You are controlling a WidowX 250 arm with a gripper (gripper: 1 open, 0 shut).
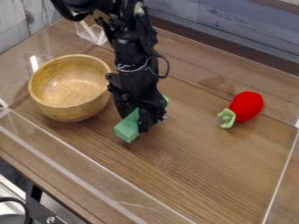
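Note:
The black gripper [135, 112] hangs over the middle of the table [187, 175], shut on a green object [129, 129] that is held low at the table, tilted. The gripper's fingers partly hide the object, so its exact shape is unclear.
A wooden bowl [52, 87] lies left of the gripper. A red tomato-like vegetable [246, 105] with a green stem is at the right. The front and right front of the table are clear; a wall edge runs along the back right.

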